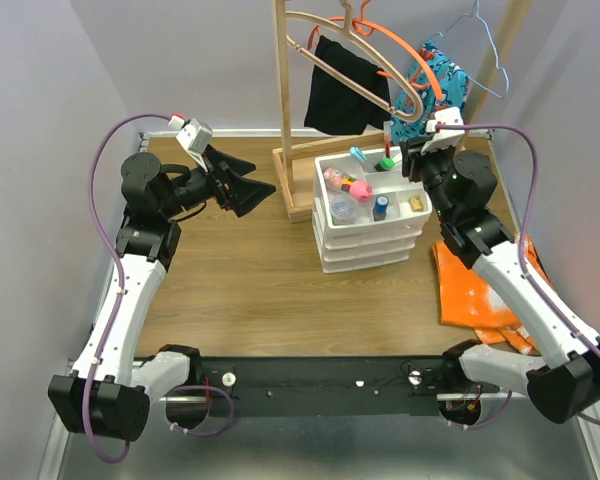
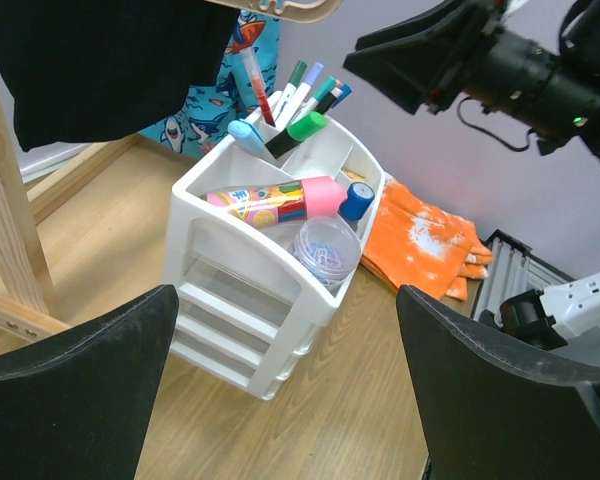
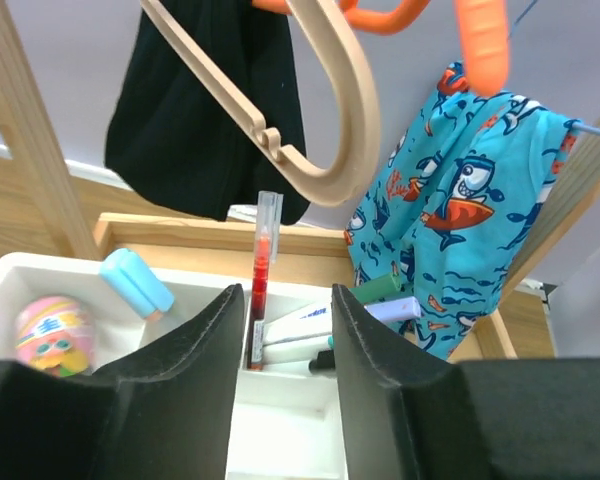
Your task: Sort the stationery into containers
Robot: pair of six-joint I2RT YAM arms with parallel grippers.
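A white organizer (image 1: 365, 245) stands on the table below the clothes rack. Its back compartment holds a red pen (image 3: 259, 290) with a clear cap, upright or slightly tilted, and several markers, including a green-capped marker (image 2: 307, 126) and a purple-capped one (image 3: 392, 310). A blue highlighter (image 3: 137, 283) leans nearby. The front compartments hold a pink-capped bottle (image 2: 280, 202), a blue-capped bottle (image 2: 357, 201) and a clear round tub (image 2: 327, 250). My right gripper is part open above the back right, close to the red pen. Left of the organizer, my left gripper (image 1: 259, 197) is open and empty.
The wooden rack (image 1: 286, 120) rises behind, with a black cloth (image 1: 347, 85) and blue patterned shorts (image 3: 460, 210) hanging from it. Its curved hanger (image 3: 345, 130) reaches close above the pens. Orange cloth (image 1: 475, 295) lies at the right. The left and middle table is bare.
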